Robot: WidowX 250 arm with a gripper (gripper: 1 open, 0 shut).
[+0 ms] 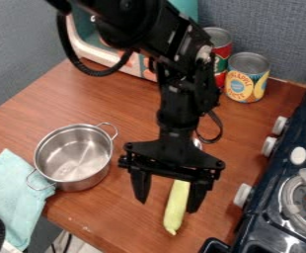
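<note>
My black gripper points down over the wooden table, its two fingers spread apart. A pale yellow, elongated object lies on the table under it, reaching from beneath the gripper toward the front edge; its far end is hidden behind the gripper. I see nothing held between the fingers.
A steel pot and a light blue cloth are at left. A black stove with knobs fills the right side. Two cans stand at the back, near a toy-like appliance.
</note>
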